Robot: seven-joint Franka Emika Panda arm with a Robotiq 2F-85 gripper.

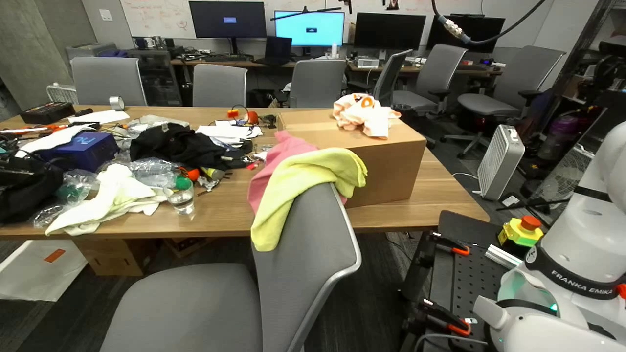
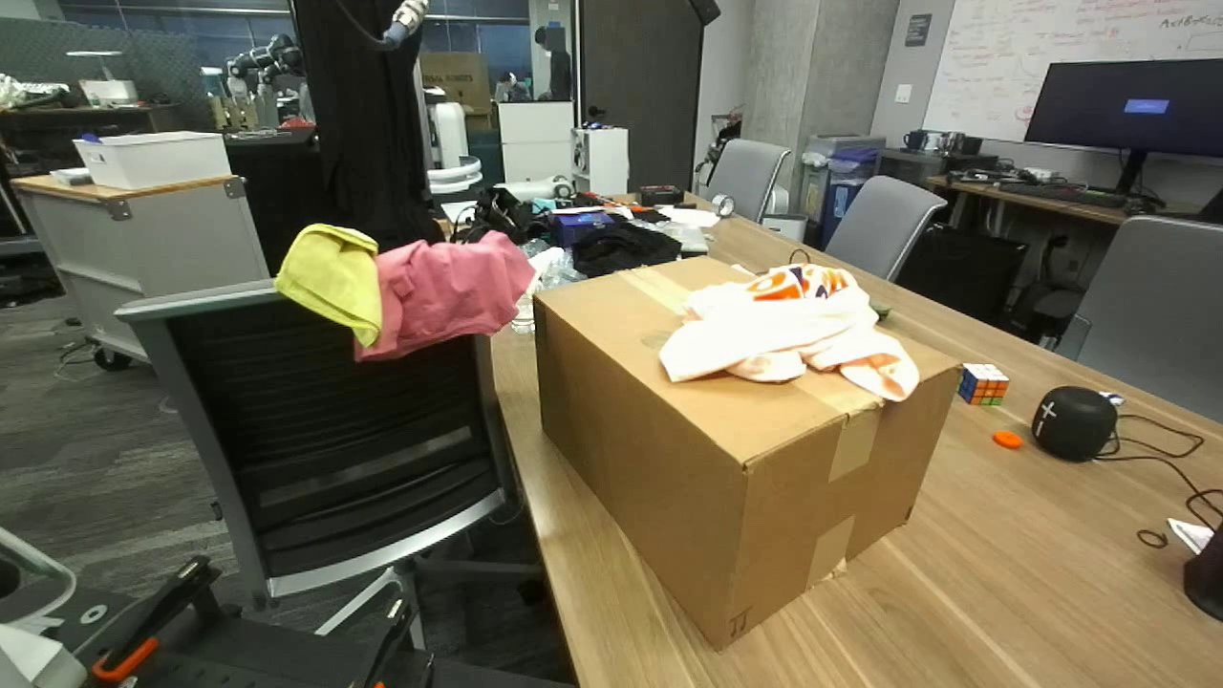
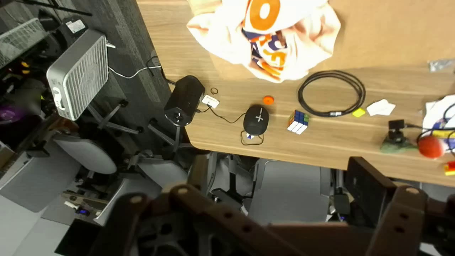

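A crumpled white and peach cloth with orange print (image 2: 780,327) rests on top of the closed cardboard box (image 2: 642,459). Exterior view 1 shows the same cloth (image 1: 365,114) heaped near the box's far right part. In the wrist view my gripper stands open, its two dark fingers wide apart with nothing between them. The cloth (image 3: 273,38) appears beyond the fingers at the top of that view, apart from them. Pink cloth (image 2: 453,287) and yellow cloth (image 2: 332,281) hang over the chair's backrest (image 2: 344,424).
On the table beside the box are a Rubik's cube (image 3: 298,122), a black speaker (image 3: 256,119), a coiled cable (image 3: 362,96) and a black cylinder (image 3: 184,100). Clutter, including a glass (image 1: 182,199), covers the table's left half.
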